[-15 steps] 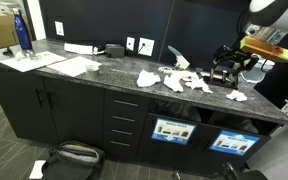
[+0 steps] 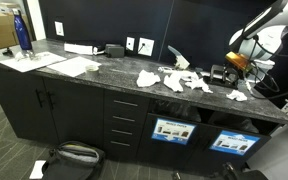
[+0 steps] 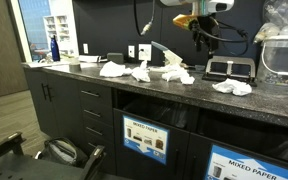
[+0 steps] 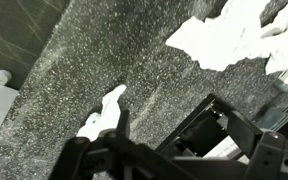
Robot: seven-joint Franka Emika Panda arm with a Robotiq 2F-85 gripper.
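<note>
My gripper (image 3: 210, 43) hangs above the right part of the dark speckled counter, pointing down. In the wrist view its dark fingers stand apart at the bottom, with nothing held between them. A small crumpled white tissue (image 4: 105, 115) lies beside the left finger in that view. A larger crumpled white tissue (image 4: 229, 35) lies near the top right. In exterior view 2 one white tissue (image 3: 232, 87) rests near the counter's front edge, below and to the right of the gripper. Several more crumpled white tissues (image 3: 113, 69) are spread to its left.
A black, silver-edged object (image 3: 230, 69) stands at the back of the counter below the arm. A clear bin (image 3: 281, 62) stands at the right. Papers (image 2: 75, 66) and a blue bottle (image 2: 23, 33) occupy the far left. Below are cabinets with "Mixed Paper" signs (image 3: 146, 138).
The tissues on the counter look unmoved.
</note>
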